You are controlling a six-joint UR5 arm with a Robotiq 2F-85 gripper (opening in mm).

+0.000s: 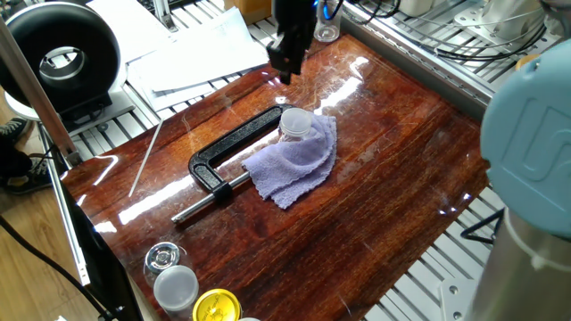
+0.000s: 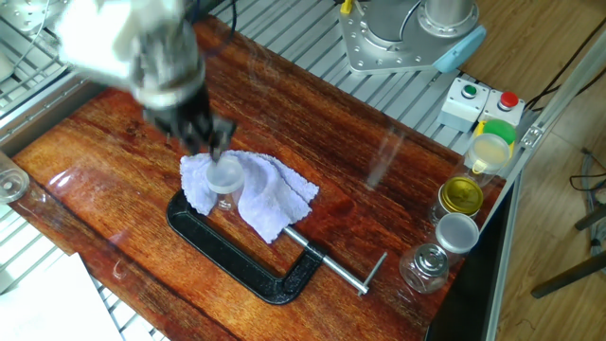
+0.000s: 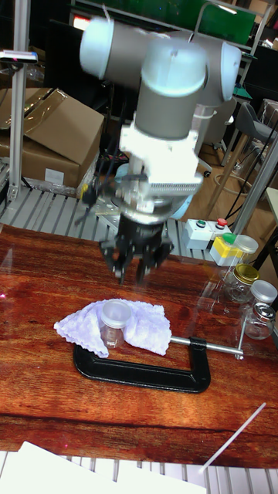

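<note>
A small clear jar with a whitish lid (image 1: 295, 123) stands upright among the folds of a lilac cloth (image 1: 293, 165). The cloth lies across a black C-clamp (image 2: 227, 254), whose screw rod (image 2: 327, 258) extends out from under it. Above and behind the jar, in exterior view 3, hangs my gripper (image 3: 130, 270), blurred, pointing down and touching nothing. Its fingers look spread, and I see nothing between them. In exterior view 1 the gripper (image 1: 285, 73) shows near the top edge, only partly in frame.
Several lidded jars, one with a gold lid (image 2: 462, 195), cluster at one table edge. Another clear jar (image 2: 9, 180) sits at the opposite side. A thin white stick (image 3: 232, 436) lies near the papers (image 1: 192, 58). Much of the wooden table (image 1: 393, 178) is bare.
</note>
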